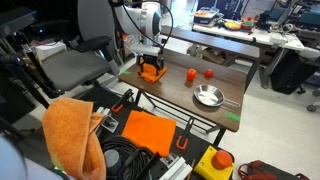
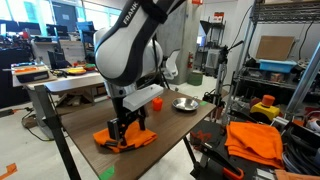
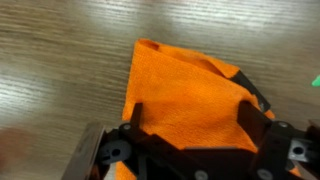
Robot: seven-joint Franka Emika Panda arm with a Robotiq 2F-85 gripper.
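Observation:
An orange cloth (image 3: 185, 95) lies loosely spread on the brown wooden table (image 1: 180, 92), with folds along its upper edge. A dark strip (image 3: 246, 82) shows at its right side. My gripper is right over the cloth, low to the table, its fingers wide apart. The left finger (image 3: 105, 150) stands near the cloth's left edge and the right finger (image 3: 262, 125) over its right side. The fingertips touch the fabric. In exterior view 2 the same cloth (image 2: 140, 139) sits under the gripper.
Farther along the table are two red objects and a metal pan (image 1: 210, 96) with a handle. Another orange cloth (image 1: 148, 131) lies below the table's front. An office chair (image 1: 75, 68) stands close on the left.

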